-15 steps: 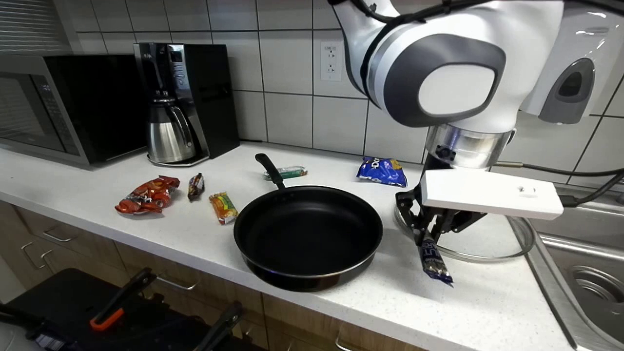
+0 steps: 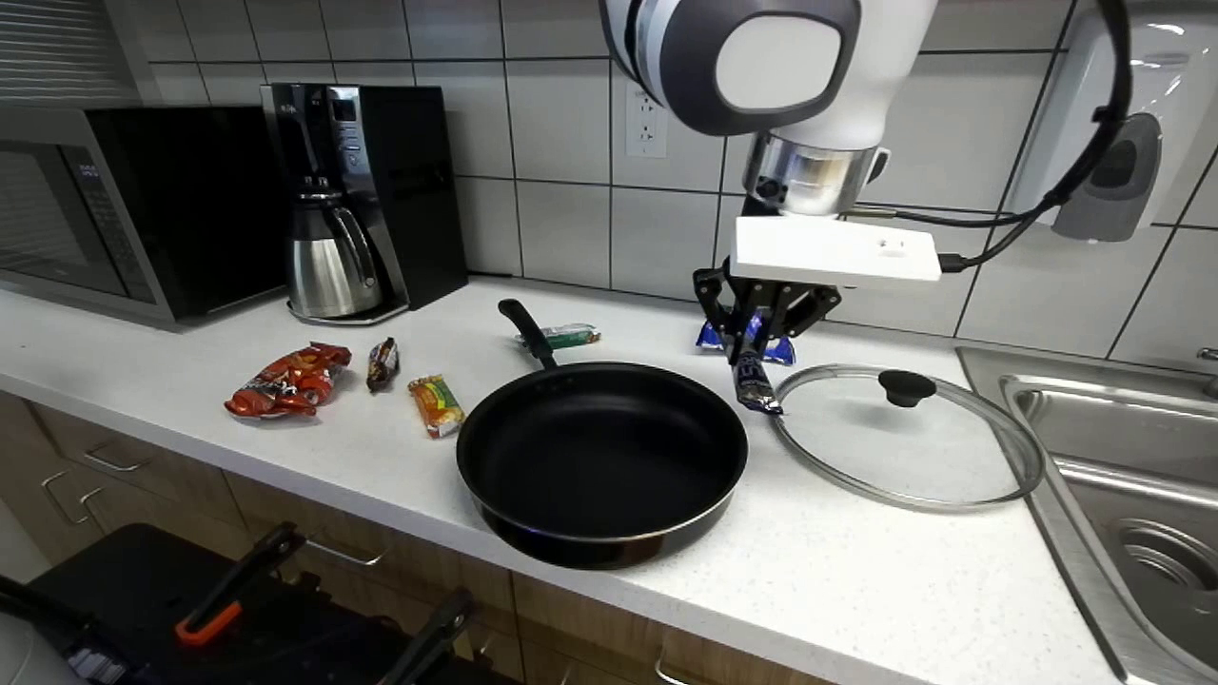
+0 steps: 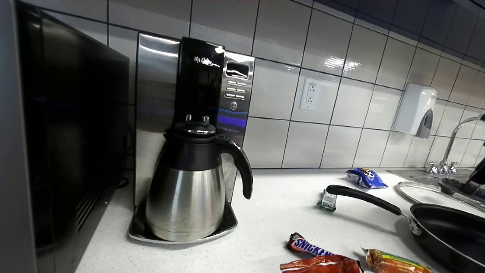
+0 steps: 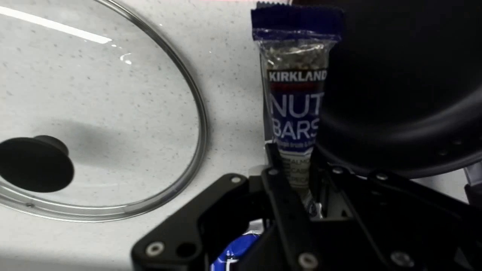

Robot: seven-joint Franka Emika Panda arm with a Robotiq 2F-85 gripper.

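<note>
Between the fingers of my gripper (image 2: 754, 331) is a Kirkland nut bar (image 4: 296, 104) in a dark blue and clear wrapper, gripped near one end. In the first exterior view the bar (image 2: 754, 382) hangs down above the counter, between the pan and the glass lid. A black frying pan (image 2: 599, 451) sits empty on the counter, to the left of the bar in that view. The glass lid (image 2: 913, 457) with its black knob (image 2: 908, 388) lies flat to the right. The gripper partly hides a blue snack bag (image 2: 782, 350) behind it.
Left of the pan lie an orange-yellow packet (image 2: 436, 405), a small Snickers bar (image 2: 383, 364) and a red bag (image 2: 291, 381). A green packet (image 2: 568, 336) lies by the pan handle (image 2: 525, 331). The coffee maker (image 2: 400, 183) stands at the back, the sink (image 2: 1119, 457) at the right.
My gripper has carried the nut bar leftward and back, from in front of the lid to between lid and pan. It now covers part of the blue bag; the pan has not moved.
</note>
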